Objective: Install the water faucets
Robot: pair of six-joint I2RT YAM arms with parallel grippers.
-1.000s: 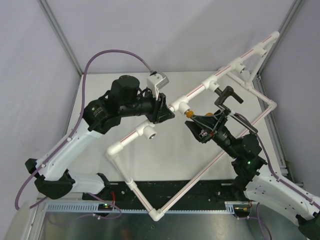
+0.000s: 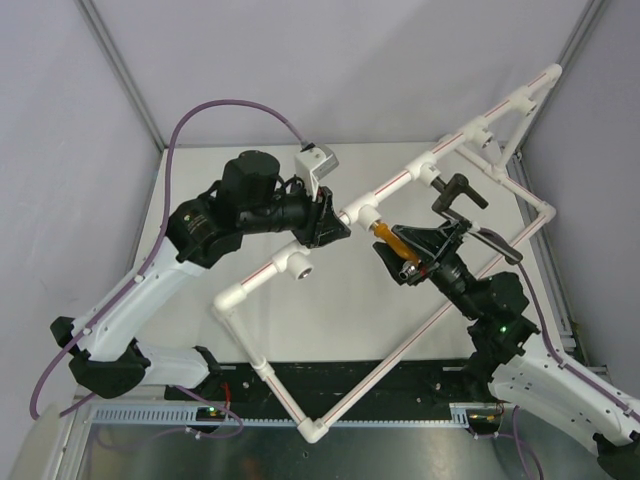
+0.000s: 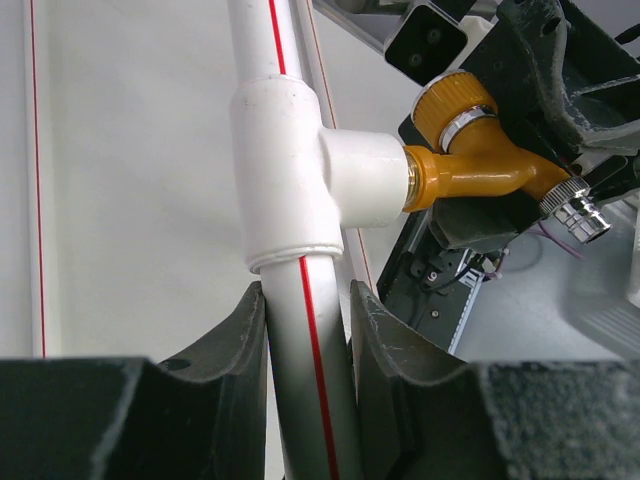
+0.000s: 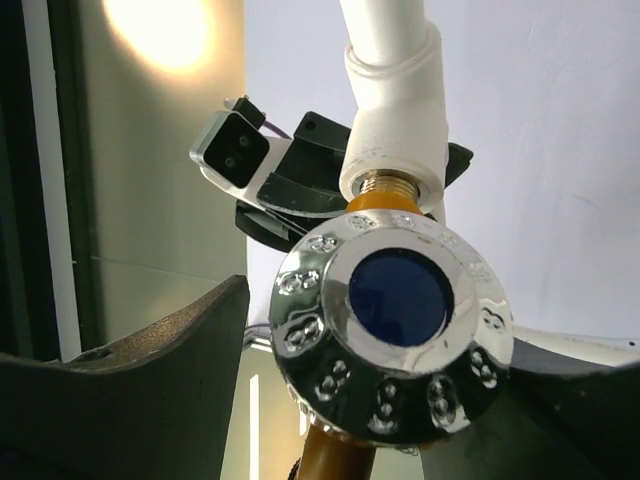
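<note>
My left gripper [image 2: 326, 222] has its fingers around the upper white pipe [image 3: 315, 370], just left of a tee fitting [image 3: 285, 165]. From that tee's outlet an orange faucet [image 3: 480, 165] sticks out on a threaded end. My right gripper [image 2: 420, 260] is at the faucet. In the right wrist view the chrome handle disc [image 4: 400, 380] with its blue centre sits between the two dark fingers, with a visible gap on the left side; whether they press on it I cannot tell.
The white pipe frame carries further tees [image 2: 425, 167] toward the back right and an empty outlet [image 2: 300, 266] left of centre. A dark T-shaped part [image 2: 460, 195] stands beside the right gripper. The white board below is clear.
My right gripper has shifted slightly to the right, and more of the orange faucet shows in the top view. The left arm has stayed in place.
</note>
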